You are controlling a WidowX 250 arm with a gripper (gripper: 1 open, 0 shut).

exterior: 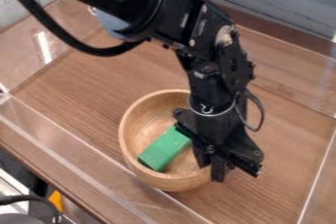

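Note:
A wooden bowl point(140, 122) sits on the table, with a green block point(164, 147) lying in its left part. My black gripper point(223, 169) hangs over the right side of the bowl, its fingertips low at the rim and beside the block. The arm hides part of the bowl, and how far the fingers are apart is hard to make out.
The wooden table point(92, 90) is clear to the left and right of the bowl. Clear panels run along the table's edges, and a pale wall stands behind. Cables and small items are at the lower left, off the table.

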